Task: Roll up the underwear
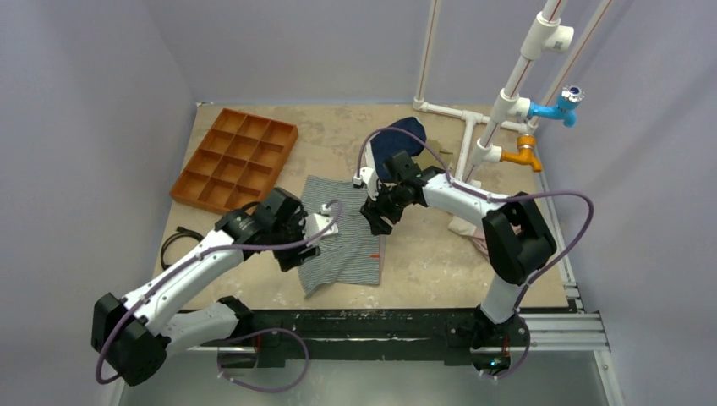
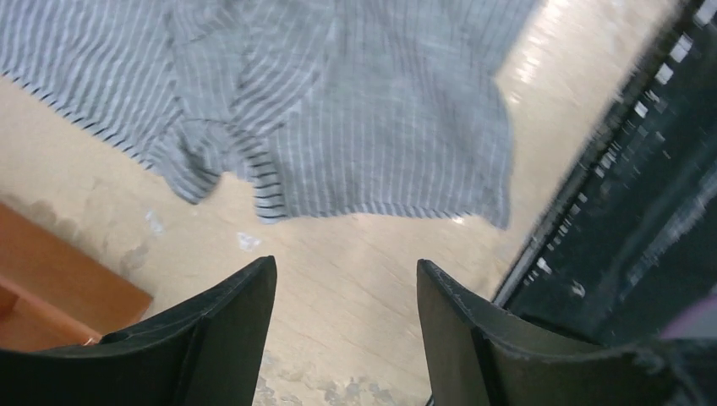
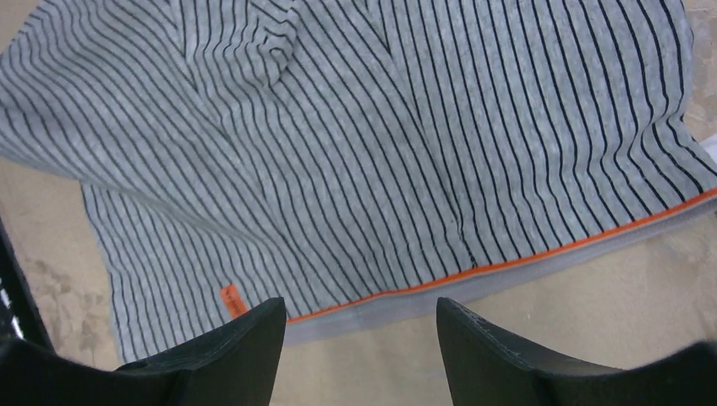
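Observation:
The grey striped underwear lies spread on the table, wrinkled but mostly flat. Its orange-edged waistband and small orange tag show in the right wrist view. My left gripper is parted, with bare table between its fingers; the cloth's creased edge lies beyond the tips. In the top view that gripper is over the cloth's left side. My right gripper is parted too, above the waistband edge, holding nothing. Some of the cloth is hidden under both arms in the top view.
An orange-brown compartment tray stands at the back left, with a black cable in front. Navy cloth lies behind the underwear, pink cloth to the right near white pipes. Clear table lies at front right.

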